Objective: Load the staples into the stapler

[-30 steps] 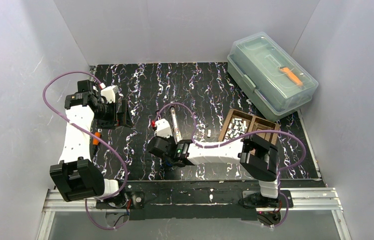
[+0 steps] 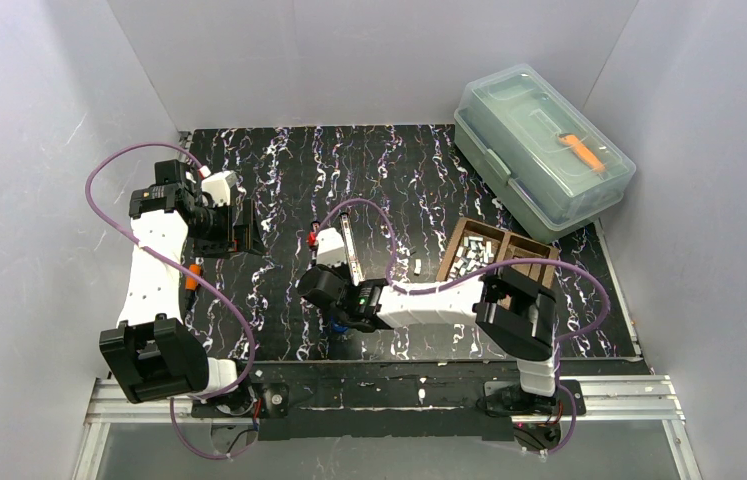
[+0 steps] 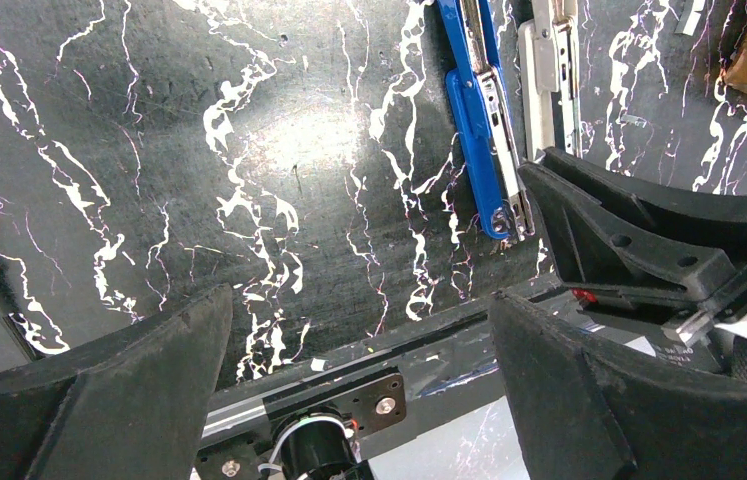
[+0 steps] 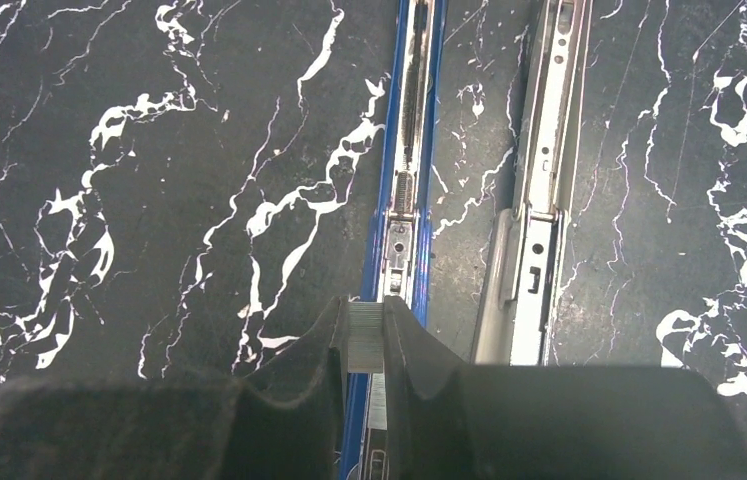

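In the right wrist view my right gripper is shut on a small grey strip of staples. It hovers over the opened blue stapler, whose long metal channel runs away from me. Another silvery piece, apparently staples, shows in the channel just below the held strip. To the right lies an opened white stapler, apart from the blue one. The left wrist view shows both the blue stapler and my left gripper, open and empty, well to their left.
A brown divided box with several staple strips stands to the right, one loose strip beside it. Behind is a lidded green case. An orange-handled tool lies at left. The table's back middle is clear.
My right gripper has shifted very slightly right over the staplers. The left arm has stayed still.
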